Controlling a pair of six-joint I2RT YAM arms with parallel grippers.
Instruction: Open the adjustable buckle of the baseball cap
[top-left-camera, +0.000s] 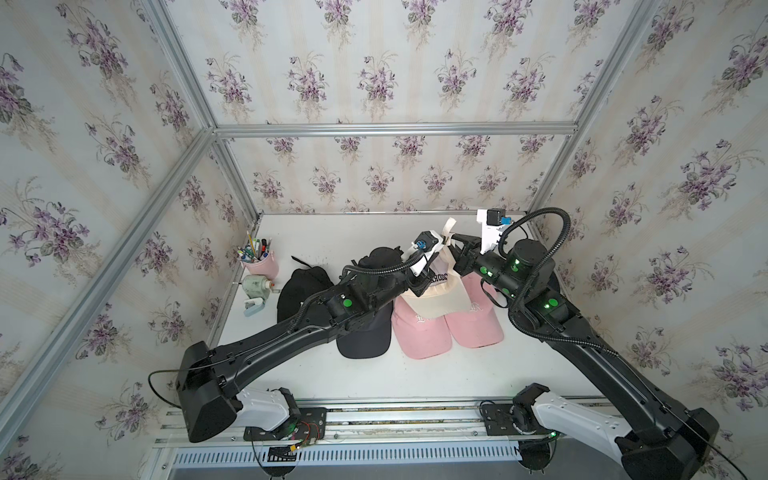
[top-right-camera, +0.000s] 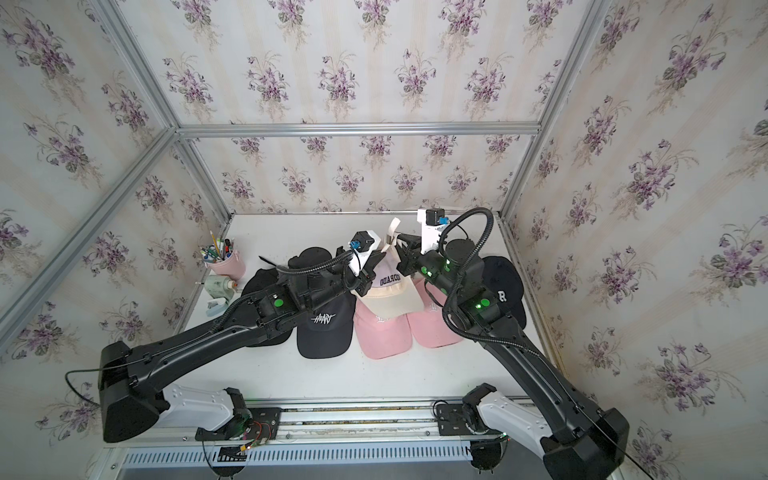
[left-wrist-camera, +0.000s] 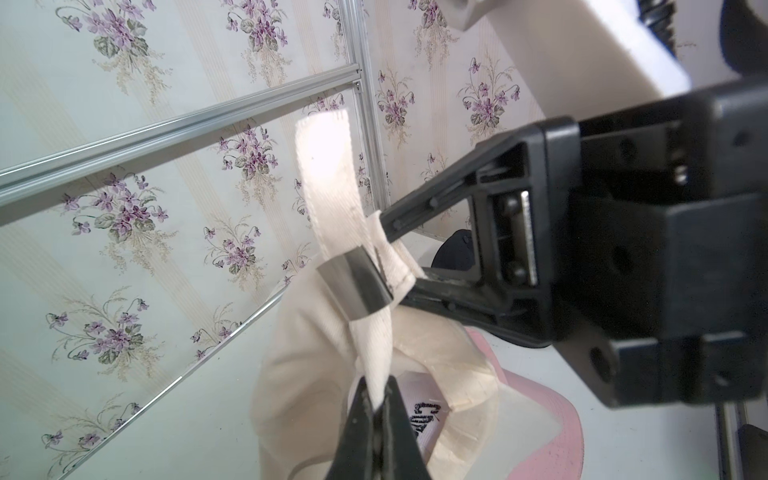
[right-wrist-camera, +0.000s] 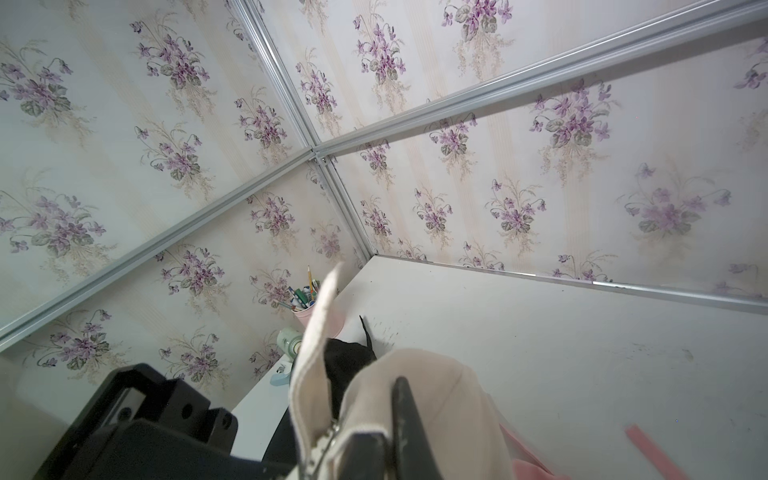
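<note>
The cream cap (top-right-camera: 386, 305) hangs above the other caps, with dark lettering on its front. In the left wrist view its strap (left-wrist-camera: 328, 192) runs through a metal buckle (left-wrist-camera: 356, 281), the free end standing up. My right gripper is shut on strap fabric just beside the buckle. In the right wrist view fabric hides part of its fingers (right-wrist-camera: 412, 440). My left gripper is shut below the buckle, where the strap's lower part narrows to its fingertips; I cannot tell whether it is pinched.
Pink caps (top-left-camera: 420, 336) lie beneath the cream one, black caps (top-right-camera: 324, 332) to their left and a dark cap (top-right-camera: 504, 288) to the right. A pink pen cup (top-left-camera: 262, 264) stands at the left back. The table's back strip and front are otherwise clear.
</note>
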